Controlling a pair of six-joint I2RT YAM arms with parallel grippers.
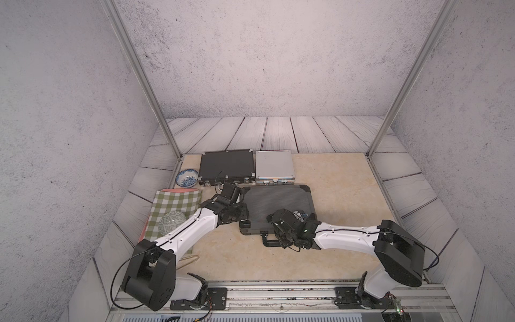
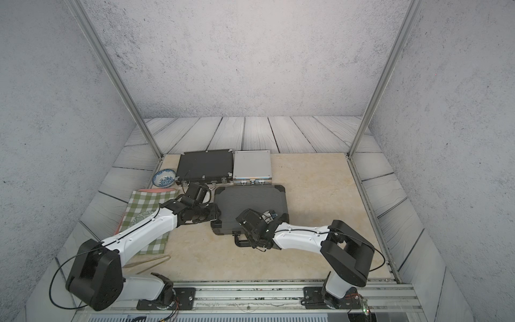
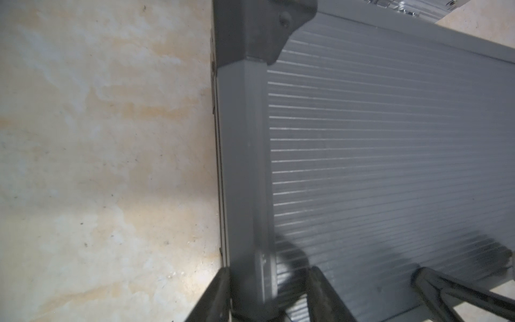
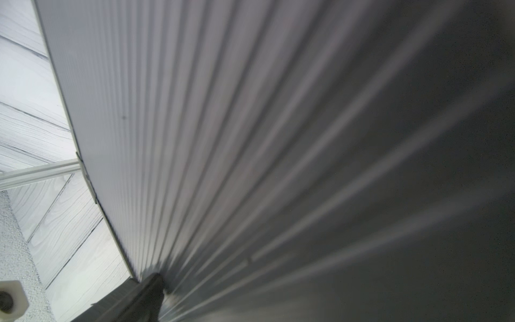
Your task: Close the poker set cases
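The large dark ridged case (image 1: 262,201) lies flat in the middle of the table, lid down, its handle (image 1: 272,243) toward the front. My left gripper is at the case's left edge, near the front corner. Its fingers (image 3: 209,300) stand apart, one on each side of that edge, with no grip visible. Over the front part of the lid, close to its ridged surface, is my right gripper (image 1: 277,225). In the right wrist view one dark finger (image 4: 144,300) shows at the lower left; the other is out of sight. Latches are hidden.
A black case (image 1: 228,165) and a silver case (image 1: 274,163) lie with lids down behind the large one. At left are a patterned bowl (image 1: 186,178) and a green checked cloth (image 1: 161,206). The table's right side is clear.
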